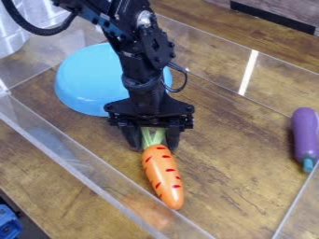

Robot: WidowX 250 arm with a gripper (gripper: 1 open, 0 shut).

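Observation:
An orange toy carrot (163,175) with red marks lies on the wooden surface, its green top pointing up the view into my black gripper (151,133). The gripper is low over that green top, its fingers on either side of it. Behind the arm a light blue bowl (81,82) sits at the upper left.
A purple toy eggplant (307,135) lies at the right. Clear walls (100,186) border the area, and a blue object (6,224) is at the lower left edge. The wooden floor right of the arm is mostly free.

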